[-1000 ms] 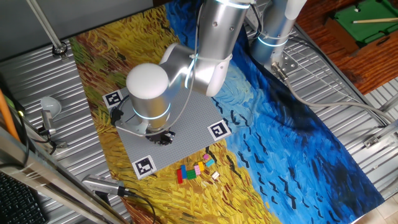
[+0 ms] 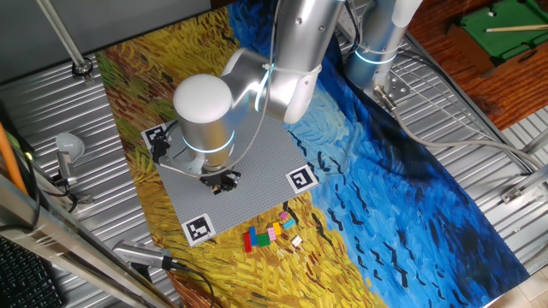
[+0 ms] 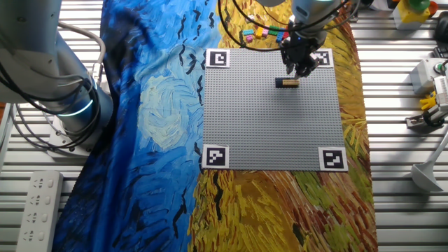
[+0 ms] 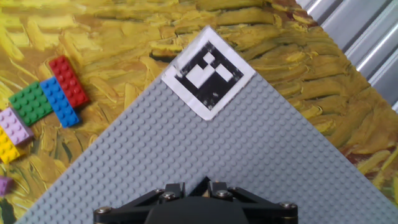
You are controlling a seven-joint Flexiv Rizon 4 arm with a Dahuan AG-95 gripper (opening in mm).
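Note:
A small dark block with a tan top (image 3: 286, 82) appears on the grey studded baseplate (image 3: 273, 133), near its top right corner in exterior view 2. My gripper (image 3: 302, 68) is close beside and above it in that view. Between my gripper's fingers (image 4: 176, 190), at the bottom of the wrist view, a sliver of the dark block (image 4: 200, 186) shows; its edge runs slanted to the fingers. The rest is hidden by the gripper body, and whether the fingers touch the block cannot be told. In exterior view 1 the gripper (image 2: 224, 181) hangs over the plate.
Off the plate's edge lies a row of coloured bricks, among them red (image 4: 69, 81), blue (image 4: 59, 102), green (image 4: 31, 104) and pink (image 4: 15, 126). Marker tags (image 4: 209, 73) sit on the plate's corners. Most of the plate is bare. A cable (image 3: 245, 47) loops near the arm.
The gripper has shifted slightly up and left in exterior view 1, and its fingers show at a different angle. The bricks have not moved.

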